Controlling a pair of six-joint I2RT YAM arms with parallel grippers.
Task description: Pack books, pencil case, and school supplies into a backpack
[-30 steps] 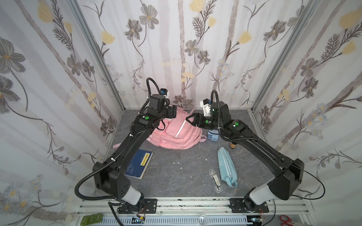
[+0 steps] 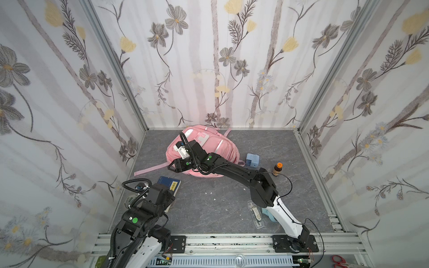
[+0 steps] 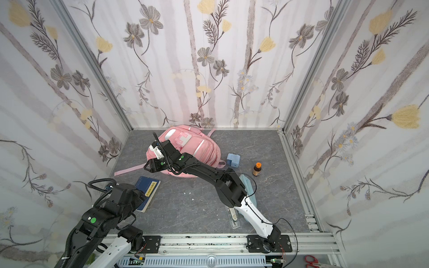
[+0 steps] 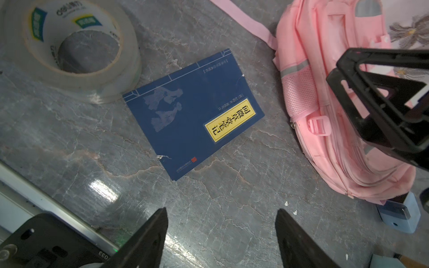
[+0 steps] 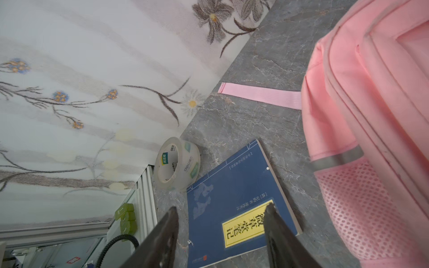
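Note:
The pink backpack [image 2: 212, 147] lies at the back of the grey table. My right gripper [image 2: 176, 163] hangs over its left side, part open and empty, facing the blue book [image 5: 232, 192]. My left gripper is above the table at the near left, part open with nothing between its fingers; the book [image 4: 187, 107] lies flat ahead of it. A light-blue pencil case [image 3: 246, 183] lies at the right, largely behind the right arm, with a clear-packed stationery item [image 2: 255, 214] beside it.
A tape roll [image 4: 71, 58] sits left of the book. A small blue object [image 2: 252, 160] and an orange-capped bottle [image 2: 277, 167] stand at the right. The front middle is clear; the right arm stretches across the table.
My left arm has pulled back from the backpack toward the near left. My right arm has swung left across the backpack.

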